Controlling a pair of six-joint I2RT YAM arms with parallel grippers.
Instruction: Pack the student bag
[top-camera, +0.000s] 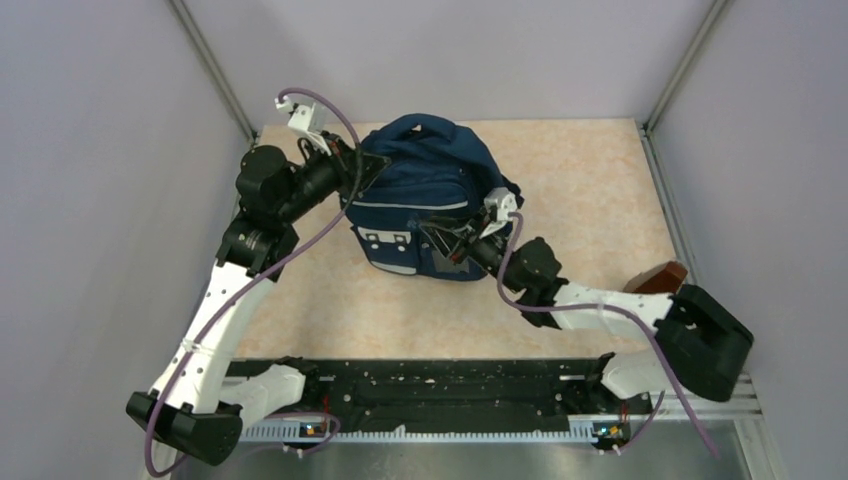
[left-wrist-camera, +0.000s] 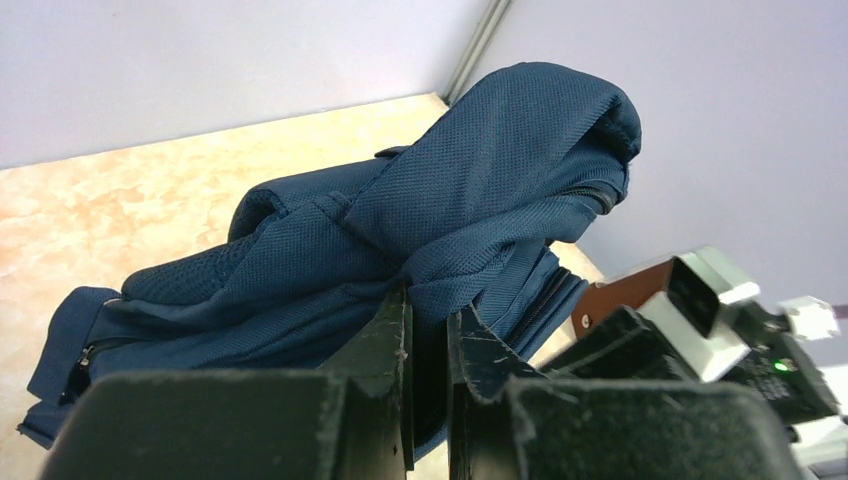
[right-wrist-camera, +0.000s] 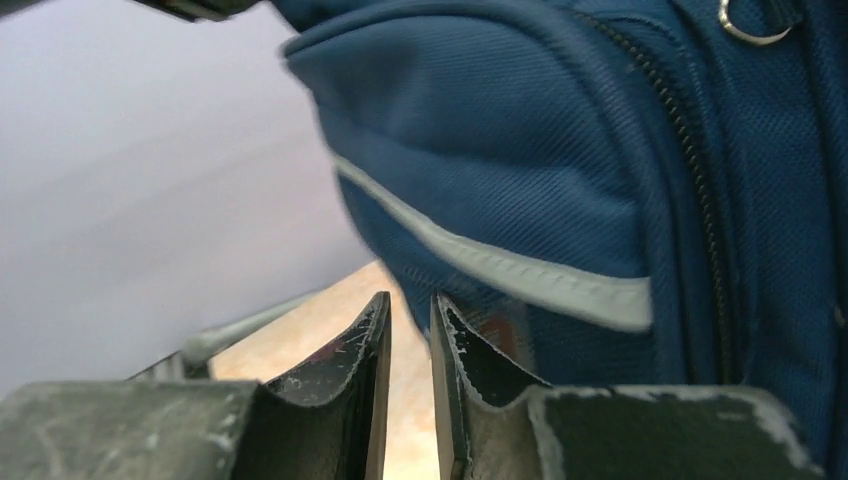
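The navy student bag (top-camera: 415, 190) stands upright near the back middle of the table, its pocketed front toward me. At its upper left corner, my left gripper (top-camera: 380, 165) is shut on a fold of the bag's fabric (left-wrist-camera: 450, 270), which bunches above the fingers in the left wrist view. My right gripper (top-camera: 428, 226) hovers over the bag's front. In the right wrist view only a narrow gap separates its fingers (right-wrist-camera: 372, 345), with tabletop showing through and no object visible between them. The zipped side and pale stripe (right-wrist-camera: 540, 280) of the bag loom close beyond these fingertips.
A brown object (top-camera: 655, 278) sits at the table's right edge, partly behind the right arm. Bare tabletop (top-camera: 400, 320) lies in front of the bag, with more clear room to its right. Pale walls close in the sides and back.
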